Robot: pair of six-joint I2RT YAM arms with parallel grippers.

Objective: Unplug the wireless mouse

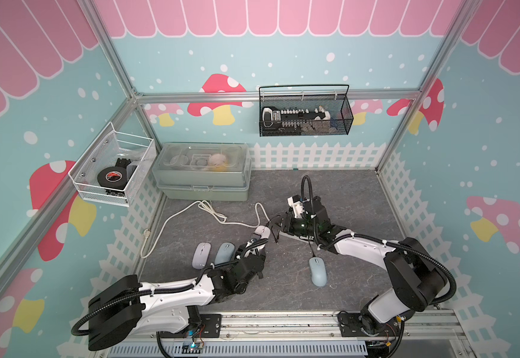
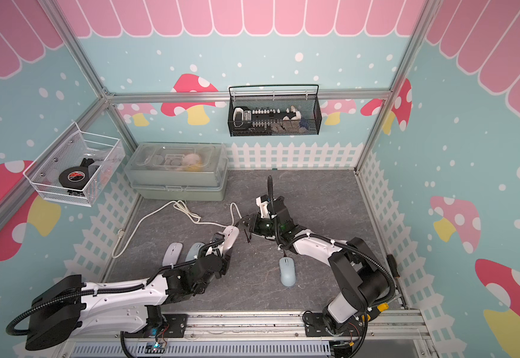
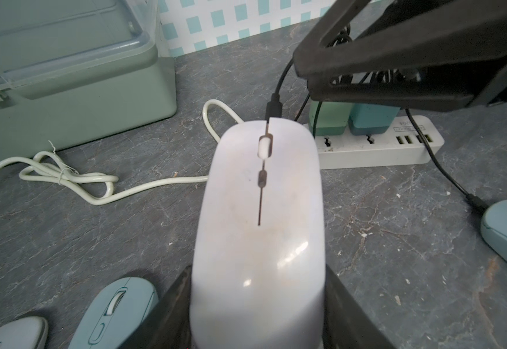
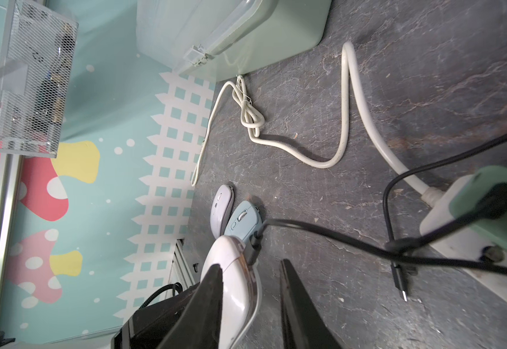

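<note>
A white mouse [image 3: 258, 244] is held by my left gripper [image 1: 257, 241], shut on its sides and raised toward the power strip. A black cable plug [image 3: 273, 106] sits at the mouse's front end. In the right wrist view that plug [image 4: 255, 241] is beside the mouse's tip, its cable running right toward the power strip and its adapters. My right gripper is open just right of the mouse, nothing seen between its fingers. A blue mouse [image 1: 318, 271] with a cable lies at the front right.
Lilac [image 1: 201, 255] and blue [image 1: 224, 253] mice lie at the front left. A green storage box [image 1: 200, 173] stands at the back left, a white cord loosely lying before it. Baskets hang on the walls. The back right table is clear.
</note>
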